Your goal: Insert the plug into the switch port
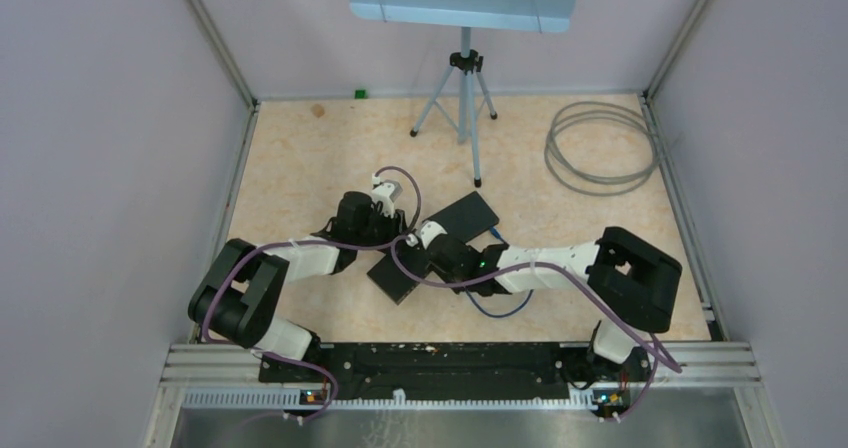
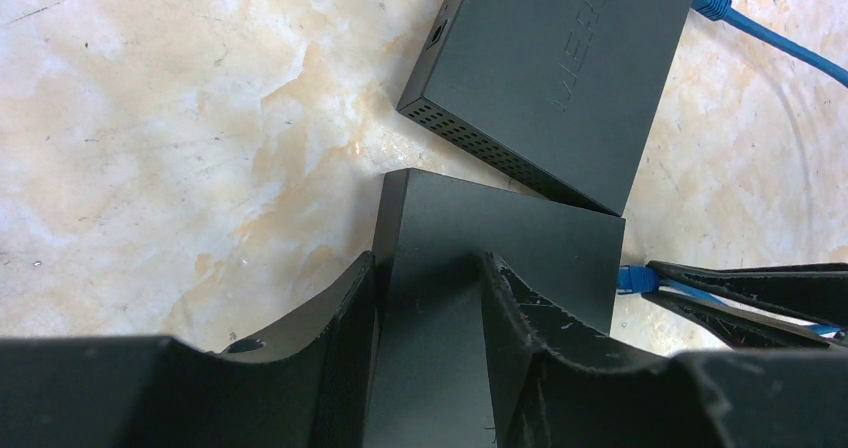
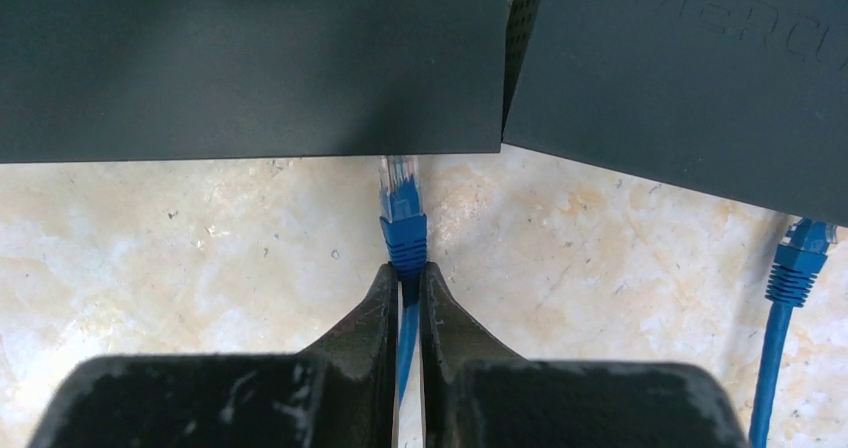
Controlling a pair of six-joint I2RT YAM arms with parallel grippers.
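The nearer black switch (image 2: 500, 238) lies with its left edge between the fingers of my left gripper, which is shut on it. Its port side faces my right gripper, shut on the blue plug (image 3: 403, 230) around the rear of its boot, where the cable begins. The plug points straight at the switch (image 3: 250, 78). Its clear tip meets the lower edge of the casing, and the front end is hidden beneath that edge. How deep it sits in a port cannot be told. From above, both arms cover the contact area.
A second black box (image 2: 570, 68) touches the switch's corner, with another blue plug (image 3: 797, 258) at its side. Behind stands a tripod (image 1: 466, 98); a grey cable coil (image 1: 600, 148) lies at the back right. Floor left of the switch is bare.
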